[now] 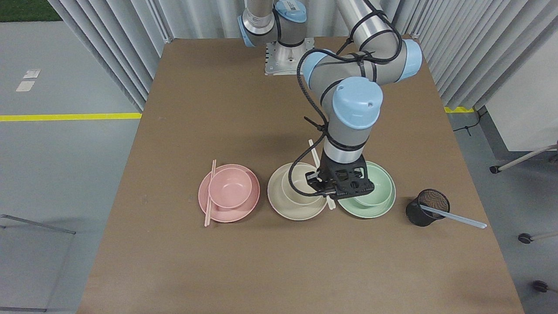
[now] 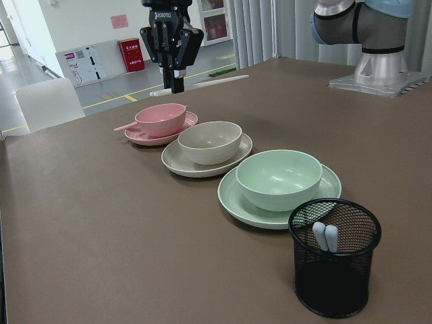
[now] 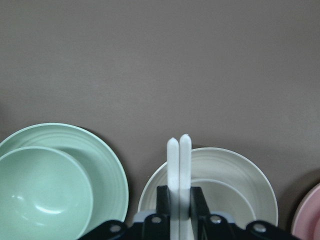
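Note:
My gripper is shut on a pair of white chopsticks, held above the cream bowl on its cream plate. To one side sit the green bowl and green plate; to the other, the pink bowl and pink plate, with pink chopsticks across the plate's edge. In the front view the arm hides part of the cream set and the green set.
A black mesh cup holding light sticks stands beside the green set. The near table is clear. My arm's base stands at the back.

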